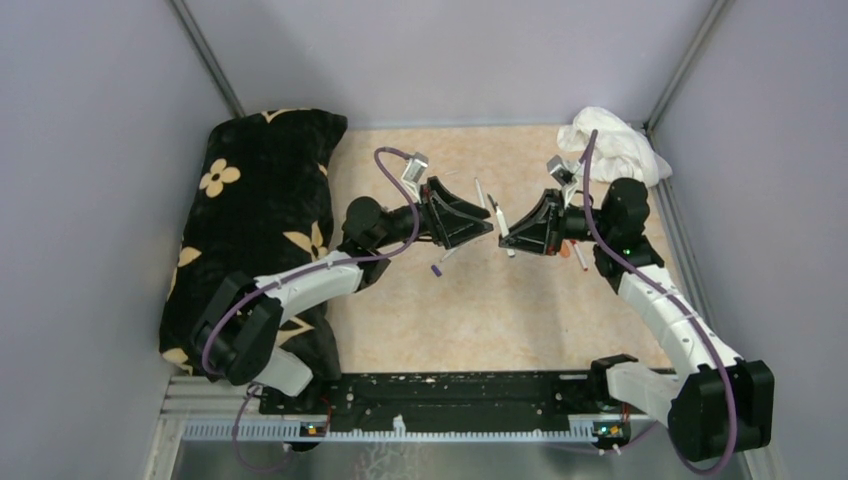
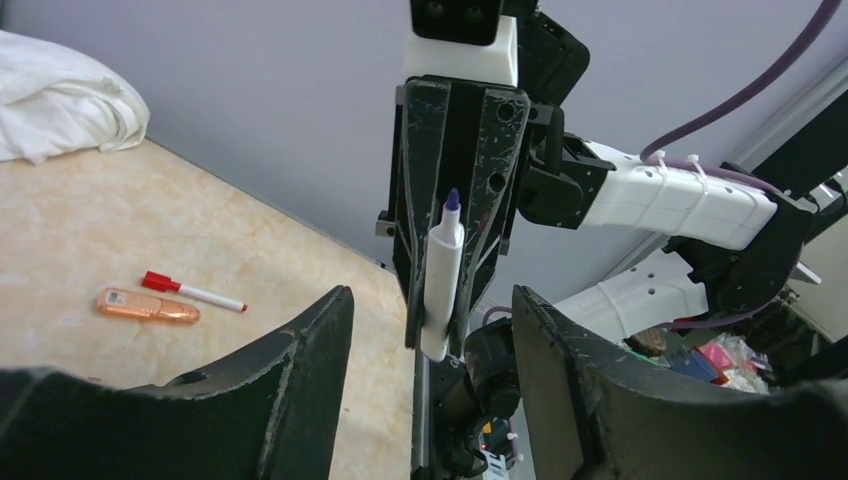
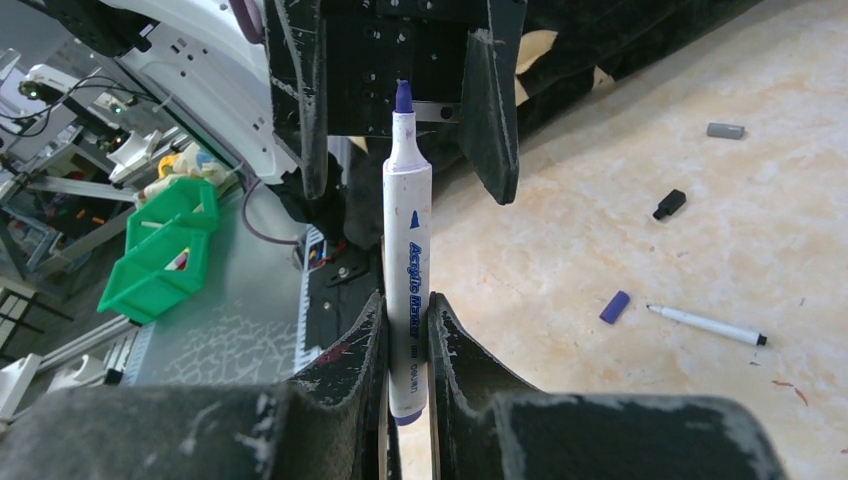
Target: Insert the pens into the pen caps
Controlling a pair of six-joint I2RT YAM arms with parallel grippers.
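My right gripper (image 1: 507,236) is shut on a white Acrylic Marker (image 3: 408,230), held upright with its purple tip bare and pointing up. My left gripper (image 1: 482,216) faces it from the left, fingers apart and empty; in the left wrist view the marker stands beyond the gap between its fingers. On the table, in the right wrist view, lie a purple cap (image 3: 614,307), a black cap (image 3: 669,203), a grey cap (image 3: 725,131) and a white pen (image 3: 705,323).
A red-capped marker (image 2: 205,294) and an orange highlighter (image 2: 147,305) lie on the right side. A white cloth (image 1: 605,145) sits at the back right, a dark flowered cushion (image 1: 230,230) along the left. The front table (image 1: 480,330) is clear.
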